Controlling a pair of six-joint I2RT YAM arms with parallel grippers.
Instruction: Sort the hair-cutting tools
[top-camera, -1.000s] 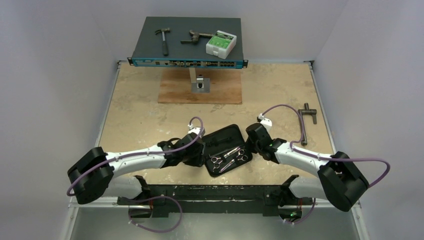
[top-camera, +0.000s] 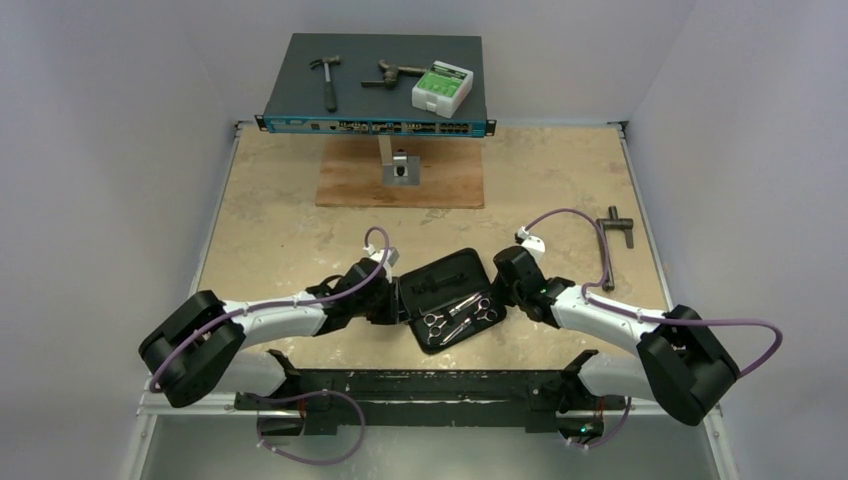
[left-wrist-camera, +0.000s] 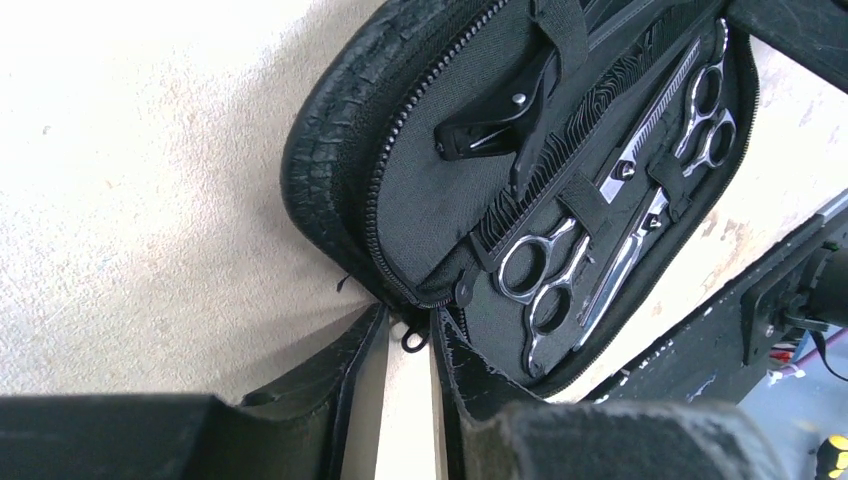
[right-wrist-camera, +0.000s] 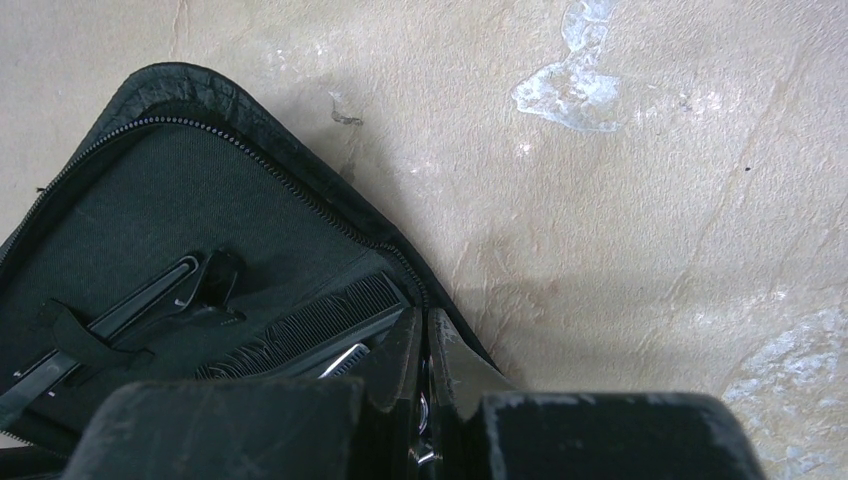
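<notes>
An open black zip case (top-camera: 450, 262) lies on the table between my arms, holding scissors (left-wrist-camera: 540, 250), thinning shears, a comb (right-wrist-camera: 300, 330) and a black clip tool (left-wrist-camera: 490, 130). My left gripper is at the case's near-left corner, fingers slightly apart around a small zipper pull loop; whether they grip it I cannot tell. My right gripper is shut at the case's zippered right edge; whether anything thin is between its fingers is unclear.
A raised equipment shelf (top-camera: 370, 70) with hammers and a white box stands at the back. A dark metal faucet lies at the far right. The table left of and behind the case is clear.
My left gripper has moved slightly left and up in the top view, off the case toward its left corner. The case and right arm have stayed put.
</notes>
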